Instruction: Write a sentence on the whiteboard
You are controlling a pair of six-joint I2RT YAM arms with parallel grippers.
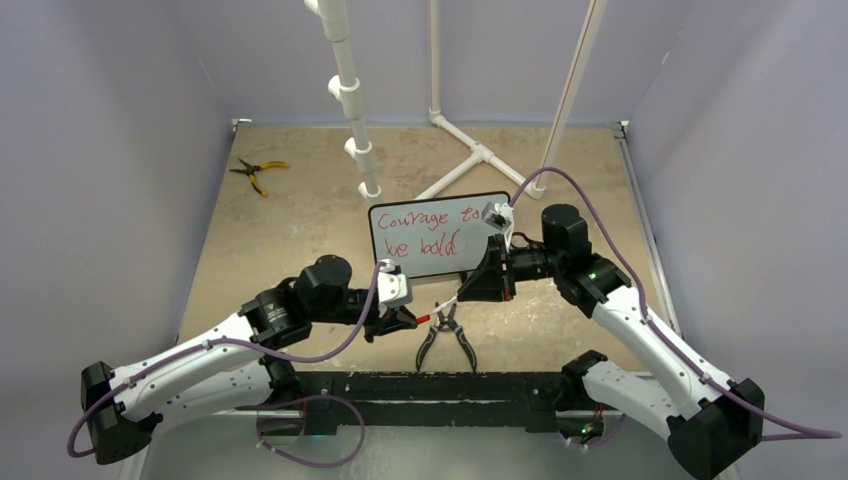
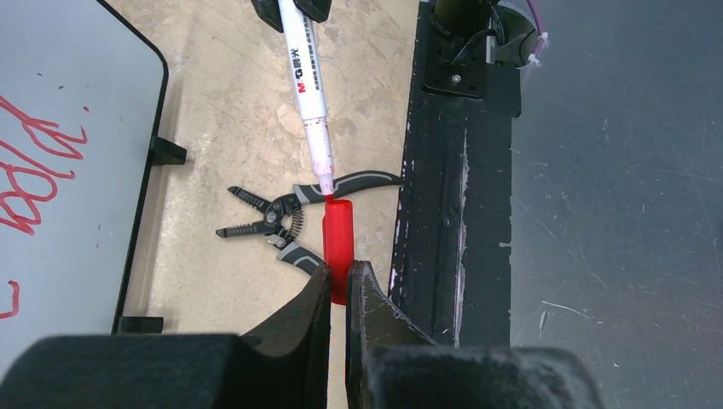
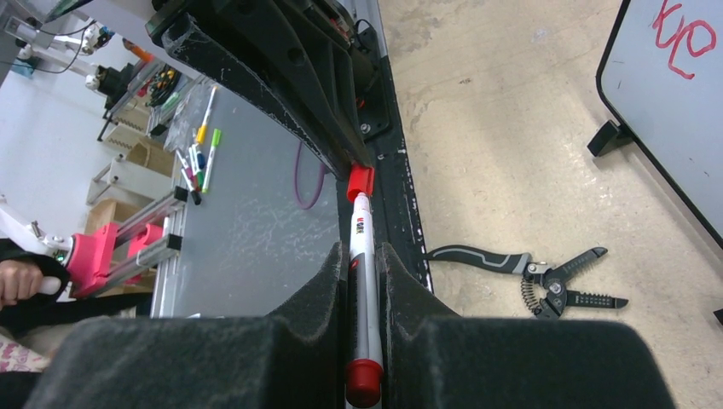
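Note:
The whiteboard [image 1: 440, 262] reads "Courage to be bold" in red across two lines. In front of it, my right gripper [image 1: 466, 295] is shut on a white marker [image 3: 361, 239] with a red end. My left gripper is shut on a red cap [image 2: 339, 234]. The marker [image 2: 302, 68] points at the cap's open end, its tip right at the mouth; in the left wrist view the tip looks slightly to one side of the cap's middle. Whether the tip has entered the cap is hard to tell.
Grey-handled pliers [image 1: 446, 335] lie on the table below the two grippers. Yellow-handled pliers [image 1: 258, 172] rest at the back left. White pipes [image 1: 482, 153] stand behind the board. Free table shows at the left.

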